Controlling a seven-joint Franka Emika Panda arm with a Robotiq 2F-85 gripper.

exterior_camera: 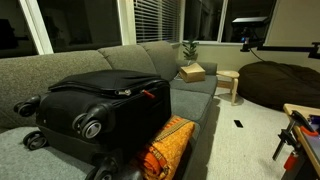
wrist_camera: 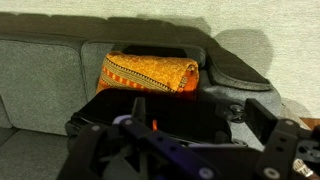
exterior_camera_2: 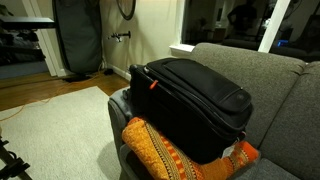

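Note:
A black suitcase (exterior_camera: 115, 100) with wheels lies tilted on the grey couch (exterior_camera: 50, 160). An orange patterned cloth (exterior_camera: 168, 148) is partly under it, along the seat's front edge. In exterior view 2 the suitcase (exterior_camera_2: 190, 100) leans over the cloth (exterior_camera_2: 165, 155), which sticks out at its near side. Seen from above in the wrist view, the cloth (wrist_camera: 150, 72) lies beside the dark suitcase (wrist_camera: 115, 105). My gripper hangs over the suitcase, open, with nothing held between its fingers. Its body hides part of the suitcase. I cannot make the gripper out in the exterior views.
A cardboard box (exterior_camera: 192, 73) with a plant behind it sits at the couch's far end. Past it stand a small wooden stool (exterior_camera: 228, 80) and a brown beanbag (exterior_camera: 280, 85). Light carpet (exterior_camera: 240, 145) lies mostly clear before the couch; a wooden table (exterior_camera: 305, 145) stands right.

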